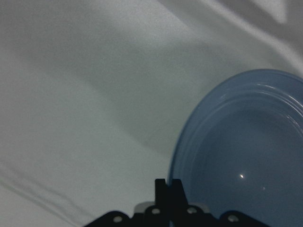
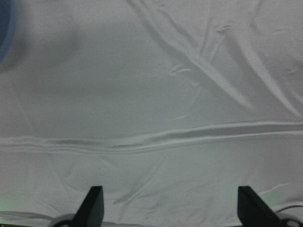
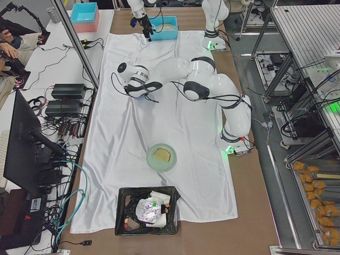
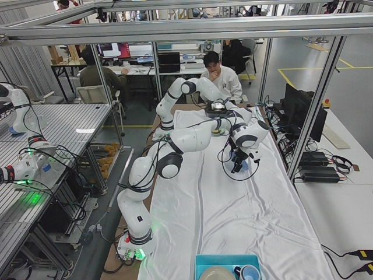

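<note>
A blue plate [image 1: 251, 156] is held by its rim just above the white cloth, mostly under an arm in the camera left view. My left gripper is at its rim, fingertips together, shut on that rim. My right gripper stands open over bare cloth [image 2: 165, 94], with the blue plate's edge at the upper left of the right wrist view. A green plate [image 3: 154, 164] with a bread slice [image 3: 163, 154] on it lies in the middle of the cloth.
A black-lined bin [image 3: 121, 207] with foil and white items stands at one end, a turquoise tub [image 4: 204, 262] with dishes at the other. A metal post and monitor [image 3: 26, 159] border the cloth's side.
</note>
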